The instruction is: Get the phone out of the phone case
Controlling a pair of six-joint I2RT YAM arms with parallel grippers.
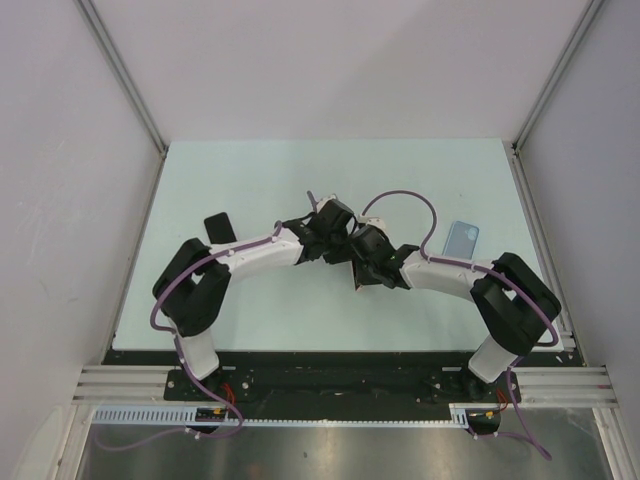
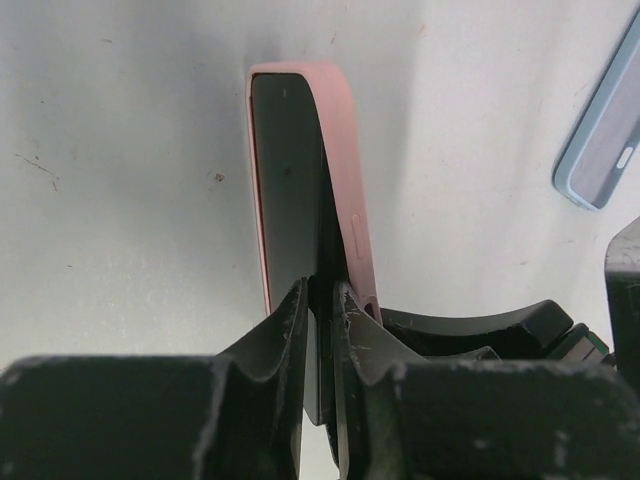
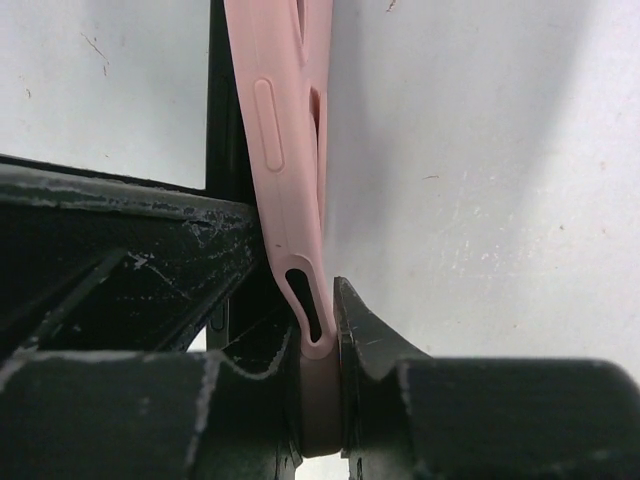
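In the left wrist view a dark phone point(image 2: 283, 170) stands on edge inside a pink phone case point(image 2: 345, 150), whose rim runs round its top and side. My right gripper is shut on the case's lower end, below an oval cut-out. The tips of my left gripper are a narrow gap apart at the phone's lower part, with a grey piece showing between them. Whether they clamp it I cannot tell. In the right wrist view a dark left finger point(image 3: 150, 255) reaches across the phone, up against the pink edge. From above, both grippers cover most of the phone.
A light blue phone case point(image 1: 461, 240) lies flat at the right of the white table. At the left, a black flat object point(image 1: 219, 228) lies near the left arm. The table's back and front middle are clear.
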